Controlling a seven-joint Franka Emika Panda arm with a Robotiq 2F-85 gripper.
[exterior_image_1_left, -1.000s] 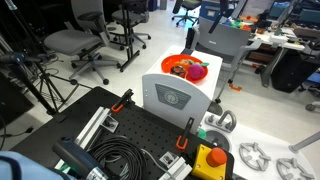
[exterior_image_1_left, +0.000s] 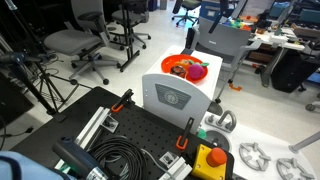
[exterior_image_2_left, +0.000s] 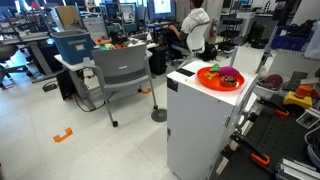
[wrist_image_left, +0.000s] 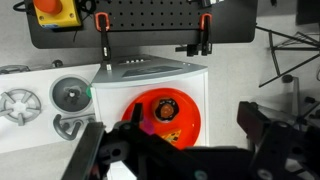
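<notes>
My gripper is open, its two dark fingers spread wide at the lower part of the wrist view with nothing held between them. Below it, apart from the fingers, is a round orange-red plate (wrist_image_left: 188, 108) on the white cabinet top. A dark brown round item with an orange middle (wrist_image_left: 166, 109) lies on the plate. A pink-purple item (exterior_image_2_left: 229, 75) sits on the plate too, partly covered by the left finger in the wrist view. Something small and green (exterior_image_2_left: 214, 68) lies beside it.
A toy sink (wrist_image_left: 70, 94) with a grey faucet and a stove burner (wrist_image_left: 19, 104) lie right of the plate, nearer the front. A yellow box with a red button (exterior_image_1_left: 211, 158) stands on the dark perforated table (exterior_image_1_left: 150, 130). A grey chair (exterior_image_2_left: 122, 75) stands behind the cabinet.
</notes>
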